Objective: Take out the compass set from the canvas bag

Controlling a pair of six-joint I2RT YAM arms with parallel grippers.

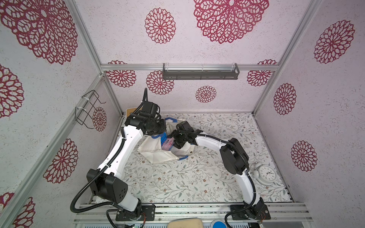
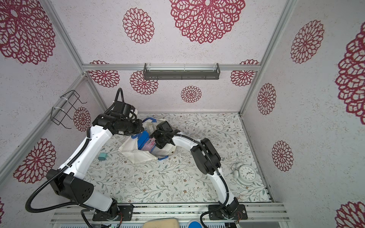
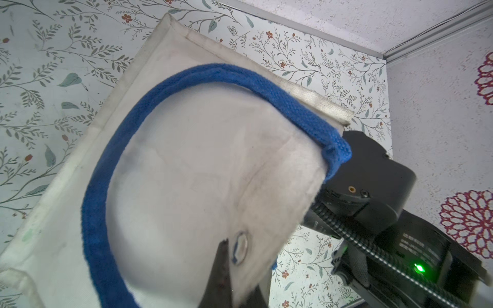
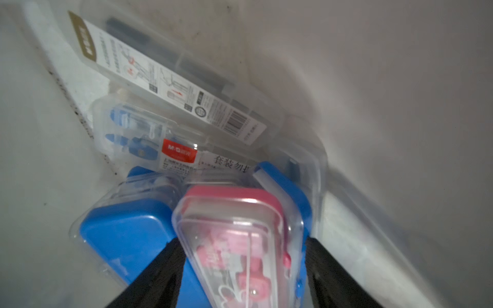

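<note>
The white canvas bag (image 1: pixel 154 152) with blue handles lies open on the table. My left gripper (image 1: pixel 161 129) is at its left rim, shut, with a fold of canvas (image 3: pixel 267 205) at its fingers in the left wrist view. My right gripper reaches inside, open, its fingers either side of a pink-lidded clear compass set (image 4: pixel 231 241). Beside that set are a blue case (image 4: pixel 128 236) and other clear cases (image 4: pixel 174 77) with labels.
A white clock (image 1: pixel 267 174) stands at the front right. A small teal object (image 2: pixel 102 156) lies left of the bag. A grey shelf (image 1: pixel 200 74) hangs on the back wall. The table's right half is mostly clear.
</note>
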